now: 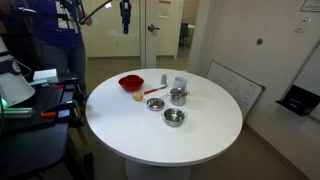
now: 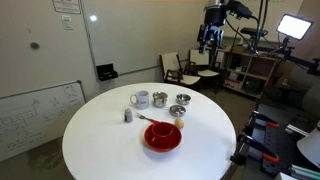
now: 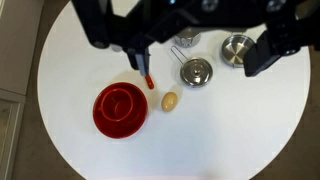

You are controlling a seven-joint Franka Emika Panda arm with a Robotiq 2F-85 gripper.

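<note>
My gripper is open and empty, high above the round white table; in exterior view 2 the gripper (image 2: 212, 40) hangs well clear of everything. A red bowl (image 3: 106, 126) with a smaller red cup (image 3: 117, 104) inside stands on the table. Beside the bowl lies a brownish egg (image 3: 169, 102). Small metal cookware includes a shallow pan (image 3: 196, 72), a metal bowl (image 1: 174, 116) and a lidded pot (image 1: 179, 96). A red-handled utensil (image 2: 147, 119) lies near the red bowl.
A white mug (image 2: 143, 99) and a small grey shaker (image 2: 128, 116) stand on the table (image 2: 95, 145). Its front half in exterior view 1 is largely bare. Chairs (image 2: 172, 66) and a shelf (image 2: 258, 72) are beyond it.
</note>
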